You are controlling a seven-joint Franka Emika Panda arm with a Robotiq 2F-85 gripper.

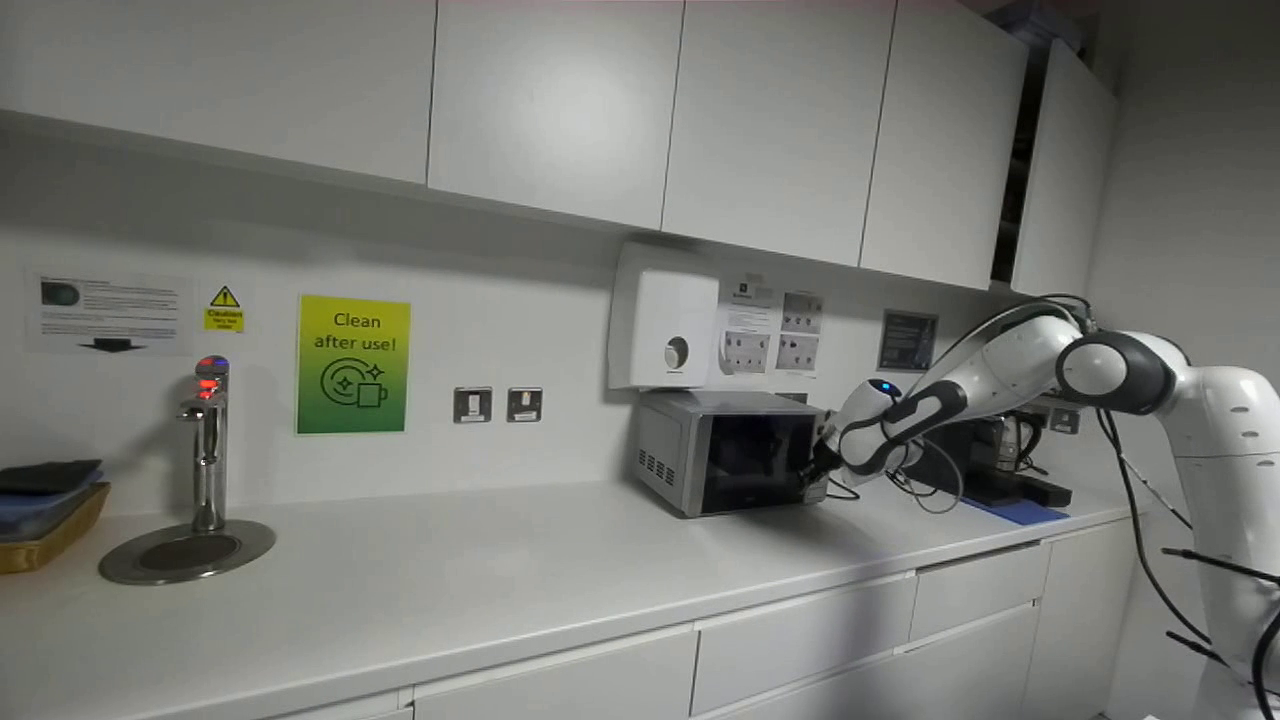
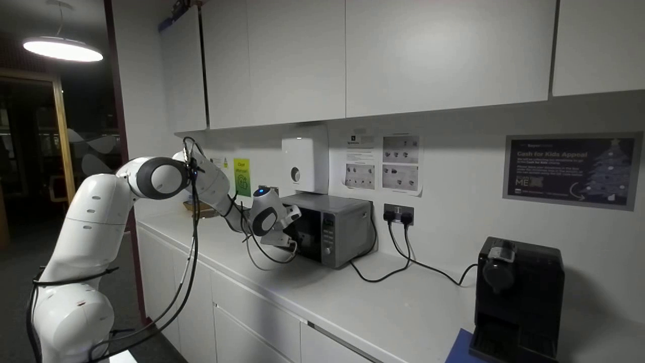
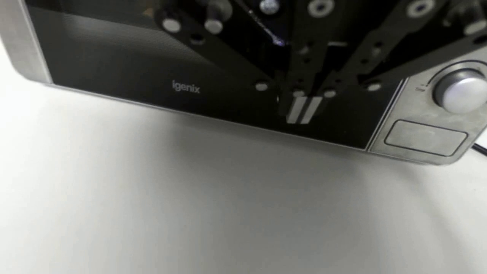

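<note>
A silver microwave with a dark glass door stands on the counter against the wall; its door looks closed. In the wrist view my gripper is shut, its two pale fingertips side by side with nothing visible between them. They appear in front of the door's lower right part, left of the control panel with its round knob. Whether they touch the glass cannot be told. From the first exterior view, the gripper is at the right end of the microwave's front.
White counter lies bare in front of and left of the microwave, as far as the tap. A paper dispenser hangs above the microwave. Power cables and a black coffee machine occupy its right side.
</note>
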